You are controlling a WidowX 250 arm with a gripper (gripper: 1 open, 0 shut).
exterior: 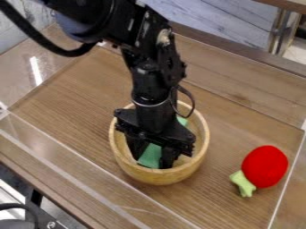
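Note:
My black gripper (153, 143) reaches down into a wooden bowl (167, 175) near the middle of the view. A green object (150, 156) lies in the bowl, partly hidden behind the gripper. The fingertips are dark and obscured inside the bowl, so whether they hold the green object cannot be seen clearly.
A red object with a pale green end (264, 167) lies on the wooden table (72, 107) to the right of the bowl. The table is clear at the left and behind. A rail and legs stand at the top right.

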